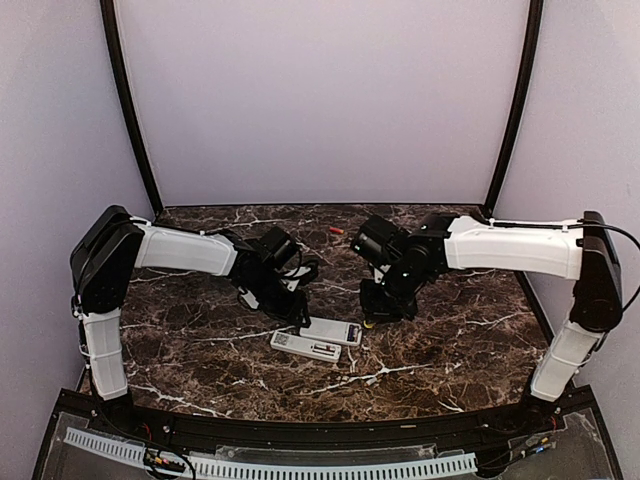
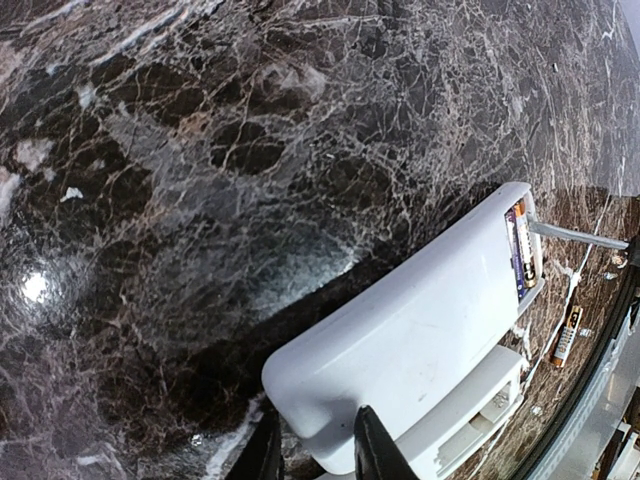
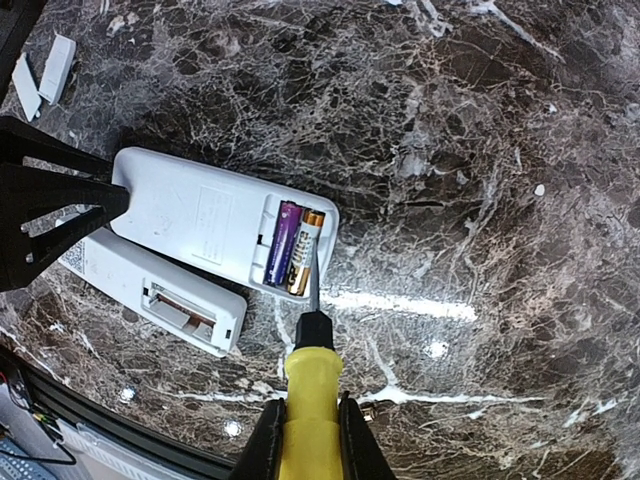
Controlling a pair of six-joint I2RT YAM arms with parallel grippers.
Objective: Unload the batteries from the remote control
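Observation:
A white remote control [image 3: 190, 205] lies face down, its compartment open with a purple battery [image 3: 283, 243] and a white-and-copper battery [image 3: 305, 252] side by side. My left gripper is shut on the remote's far end from the batteries. My right gripper is shut on the yellow handle of a thin metal pick [image 3: 314, 365]. In the right wrist view the pick's tip overlaps the white-and-copper battery; in the left wrist view it reaches the compartment's outer edge. Whether it touches the battery, I cannot tell.
A second white remote [image 3: 110, 262] lies alongside, its compartment open. One loose battery [image 2: 568, 337] rests on the marble table near the front. Two small white pieces, one of them a flat cover [image 3: 57, 68], lie beyond the left gripper. The right side is clear.

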